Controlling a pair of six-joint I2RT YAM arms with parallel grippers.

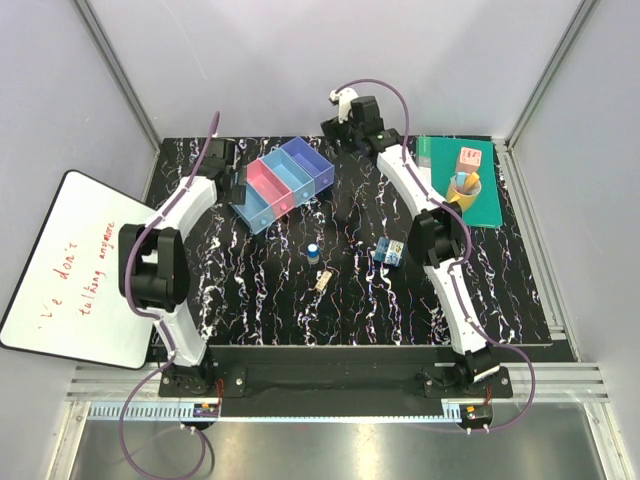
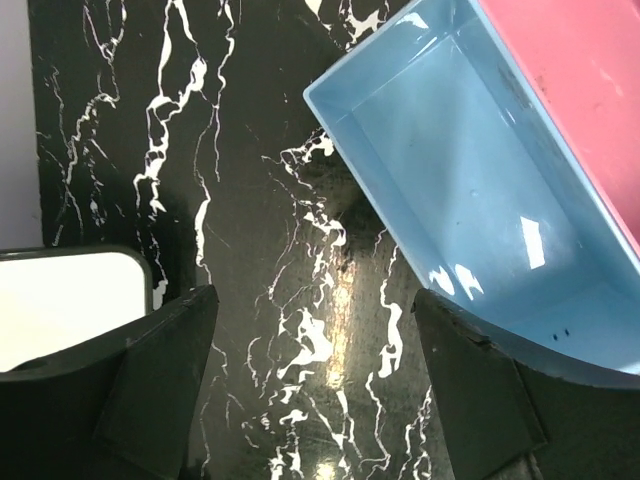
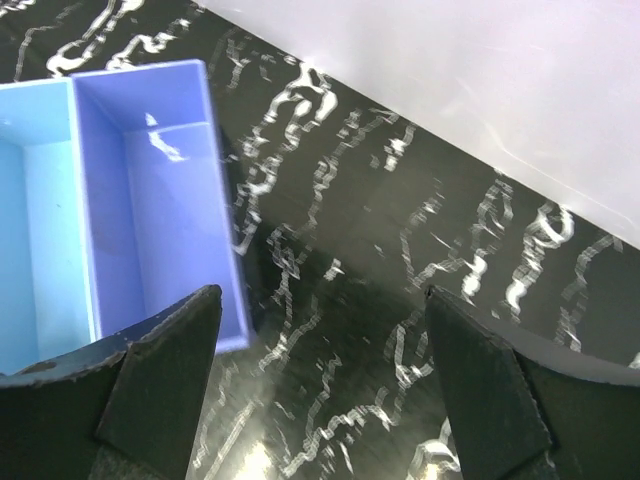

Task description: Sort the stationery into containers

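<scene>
A slanted row of open bins stands at the back: a light blue bin (image 1: 256,208) at the near left end, then a pink bin (image 1: 268,184), another blue bin (image 1: 291,172) and a purple bin (image 1: 312,158). On the dark table in front lie a small blue-and-white bottle (image 1: 313,254), a tan eraser-like block (image 1: 323,281) and a blue box (image 1: 389,251). My left gripper is open beside the light blue bin's outer wall, bare table between its fingers. My right gripper is also open and empty, to the right of the purple bin.
At the right, a green mat (image 1: 487,205) carries a yellow mug (image 1: 462,197) with things in it and a pinkish box (image 1: 468,160). A whiteboard (image 1: 75,270) overlaps the left table edge. Clear table surrounds the small items.
</scene>
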